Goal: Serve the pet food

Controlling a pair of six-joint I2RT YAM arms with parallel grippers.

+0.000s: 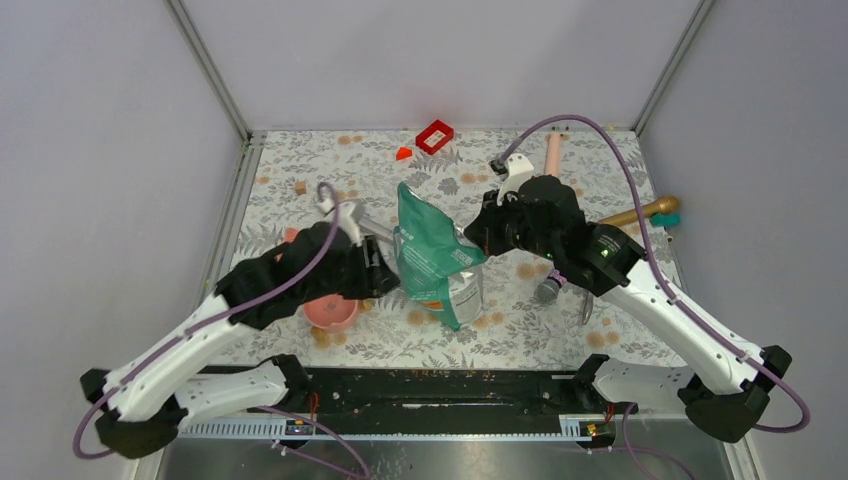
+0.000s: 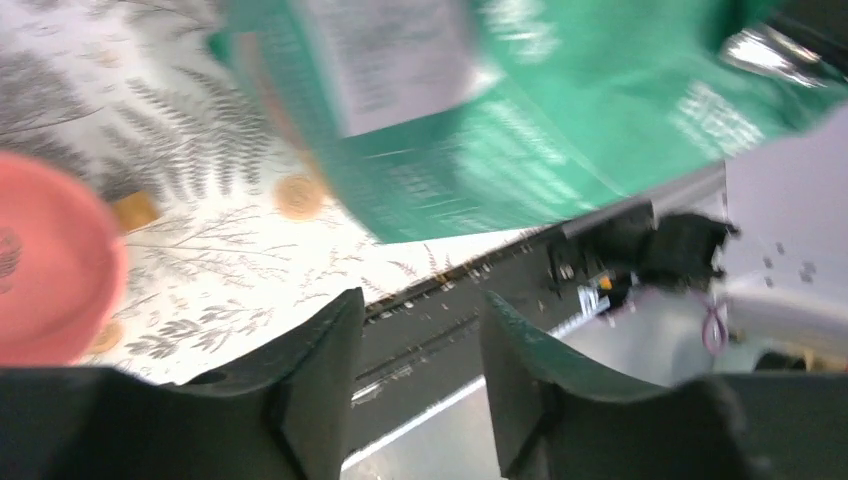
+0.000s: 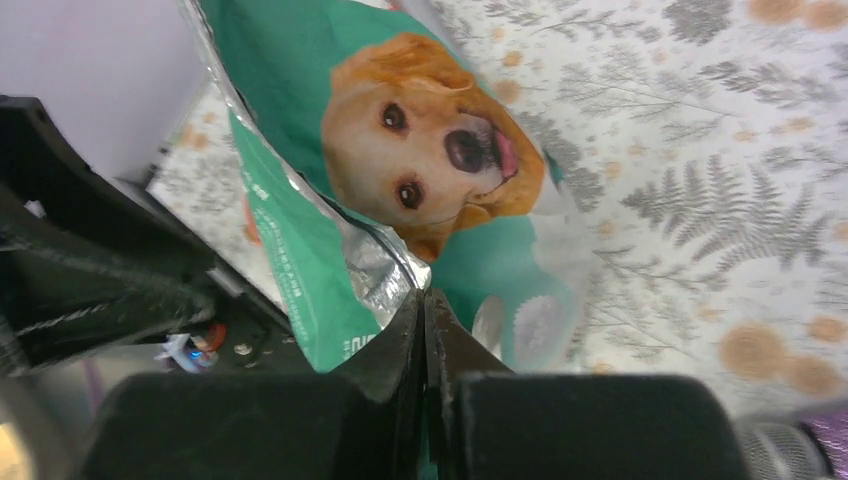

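The green pet food bag (image 1: 432, 262), printed with a dog's face (image 3: 430, 150), stands slumped at the table's middle, its foil-lined top edge creased. My right gripper is shut at that top edge, with the thin bag rim running into its fingertips. My left gripper hangs just left of the bag in the top view, fingers apart and nothing between them. A pink bowl (image 1: 331, 313) sits front left, partly under the left arm, and also shows in the left wrist view (image 2: 55, 265).
Toward the back lie a red box (image 1: 435, 137) and an orange piece (image 1: 404, 153). On the right are a pink roller (image 1: 553, 155), a brass-coloured handled tool (image 1: 630, 214) and a grey cylinder (image 1: 548, 292). The table's front edge borders a dark strip.
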